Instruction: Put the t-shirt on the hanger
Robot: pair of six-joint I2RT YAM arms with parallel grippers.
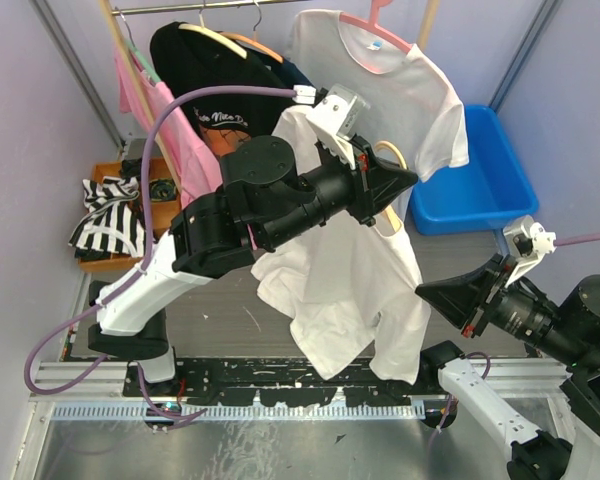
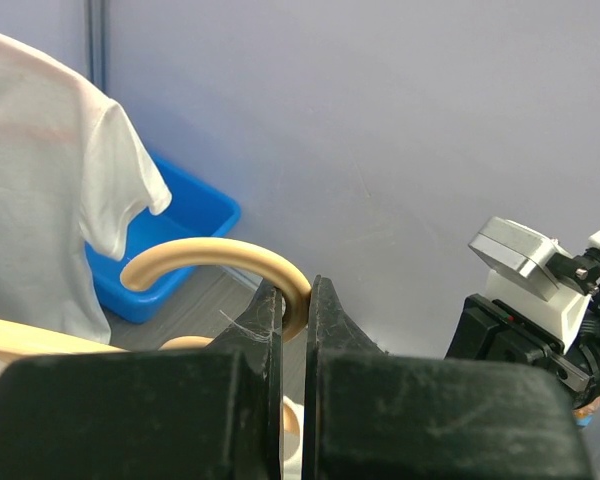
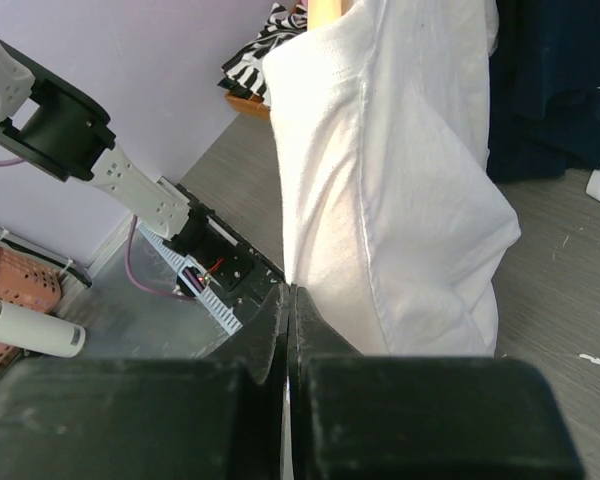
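Note:
The white t-shirt (image 1: 345, 270) hangs below my left gripper (image 1: 410, 179), draped over the tan hanger (image 1: 390, 150). In the left wrist view, the left fingers are closed around the base of the curved hook (image 2: 225, 252). One hanger arm end (image 3: 323, 12) shows at the shirt's neck opening in the right wrist view. My right gripper (image 1: 421, 291) is lower and to the right, shut on the edge of the shirt fabric (image 3: 400, 210) and pulling it outward. Part of the shirt and hanger is hidden behind the left arm.
Behind, a rail (image 1: 205, 6) carries a black shirt (image 1: 205, 75), a pink shirt (image 1: 188, 140) and a white shirt (image 1: 365, 85) on a pink hanger. A blue bin (image 1: 485, 215) stands at right. An orange box (image 1: 105, 264) with striped cloth is at left.

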